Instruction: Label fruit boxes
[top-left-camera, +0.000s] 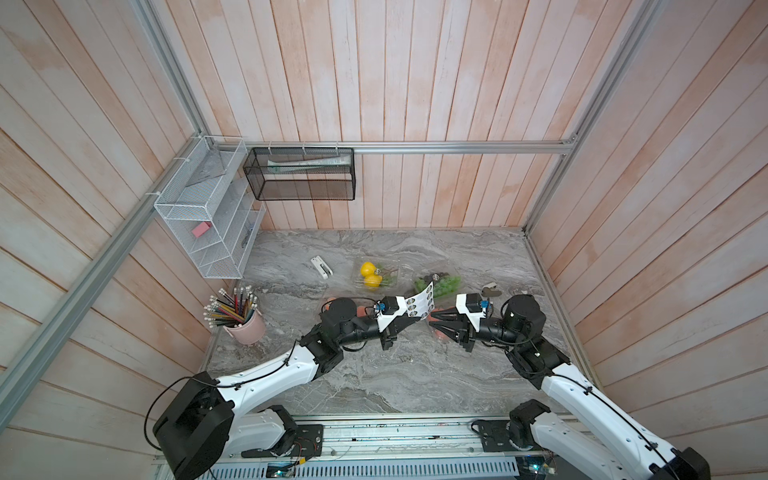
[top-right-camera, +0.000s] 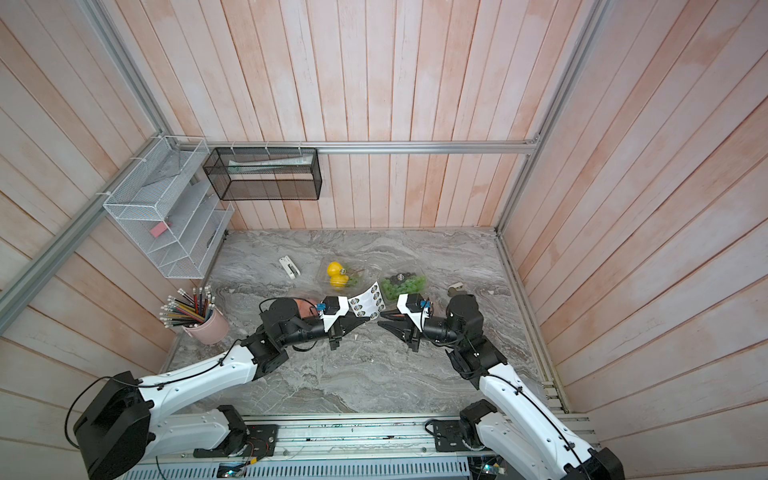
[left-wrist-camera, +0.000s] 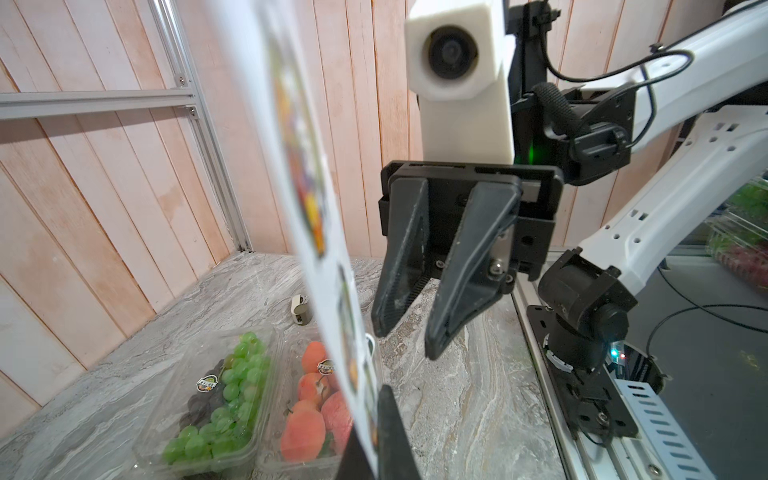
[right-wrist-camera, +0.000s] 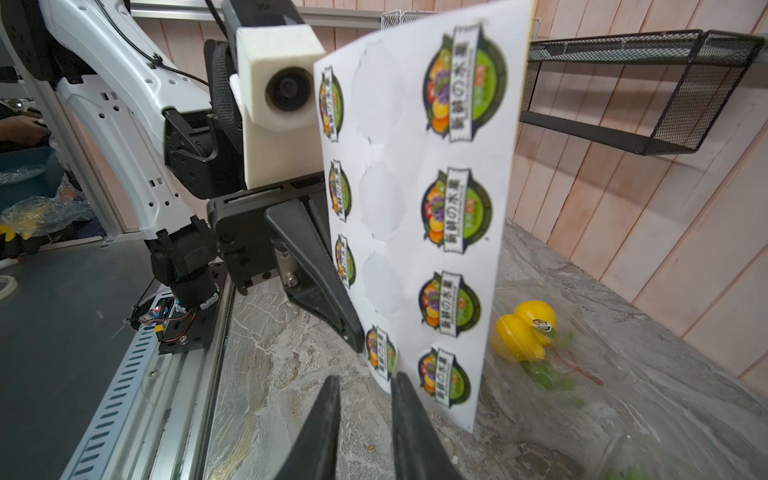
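My left gripper (top-left-camera: 408, 318) is shut on the sticker sheet (right-wrist-camera: 420, 240), held upright by its lower edge with round fruit labels and several blank spots. Facing it, my right gripper is part open, fingers empty, just short of the sheet. Below are clear boxes of green and dark grapes (left-wrist-camera: 216, 400), peaches (left-wrist-camera: 312, 408) and yellow lemons (right-wrist-camera: 528, 332); labels show on their lids.
A pink pen cup (top-left-camera: 244, 328) stands at the left, below white wire shelves (top-left-camera: 208, 216). A white stapler-like object (top-left-camera: 320, 266) lies at the back. The black wire basket (top-left-camera: 300, 176) hangs on the rear rail.
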